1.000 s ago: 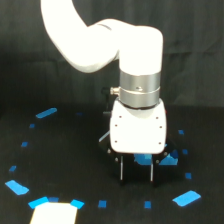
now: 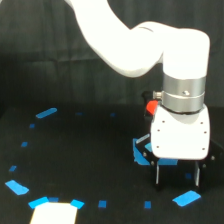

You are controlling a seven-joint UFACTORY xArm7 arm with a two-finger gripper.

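My white arm reaches in from the top, and its gripper (image 2: 178,178) hangs with the fingers pointing down at the right of the dark table. The two dark fingers stand well apart, open, and nothing shows between them. A small red object (image 2: 152,106) peeks out at the left of the wrist, partly hidden behind the arm; what it is cannot be told. Whether the fingertips touch the table is unclear.
Blue tape pieces (image 2: 17,187) are scattered over the black table (image 2: 75,150), with larger blue patches partly behind the gripper. At the bottom left edge a pale block-like object (image 2: 54,213) is cut off by the frame. The left-centre surface is mostly bare.
My gripper has moved to the right and appears slightly larger and lower in the picture. The red object now shows beside the wrist; the pale object has stayed put.
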